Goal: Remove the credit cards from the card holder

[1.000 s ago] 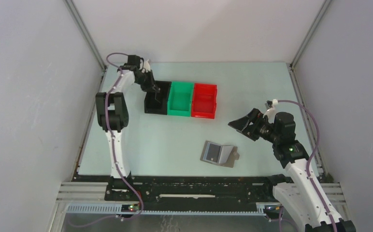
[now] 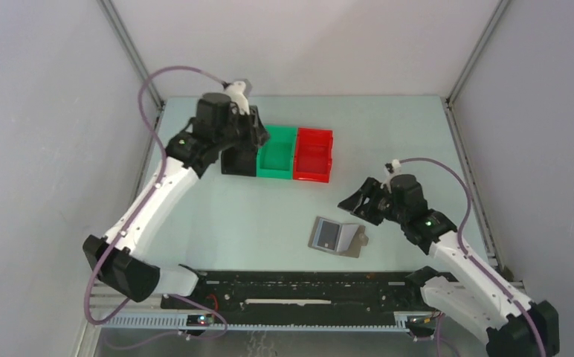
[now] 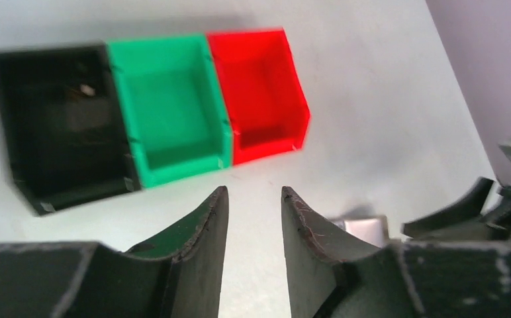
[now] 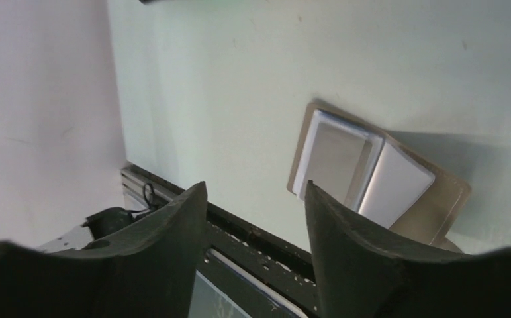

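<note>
An open card holder (image 2: pixel 335 236) lies on the table below my right gripper (image 2: pixel 352 205), grey-brown, with clear sleeves; the right wrist view shows it (image 4: pixel 335 159) with one sleeve raised at an angle. The right fingers (image 4: pixel 180 232) are apart, nothing between them. My left gripper (image 2: pixel 258 130) is raised over the back bins, its fingers (image 3: pixel 196 245) apart and empty. In the black bin (image 3: pixel 8 119) something small lies, too blurred to name.
A green bin (image 2: pixel 275 160) and a red bin (image 2: pixel 314 156) stand in a row beside the black one at the back. The table is clear left and right of the card holder.
My left arm has lifted from the black bin and swung toward the right and up toward the camera. My right gripper has moved slightly left and down, nearer the card holder.
</note>
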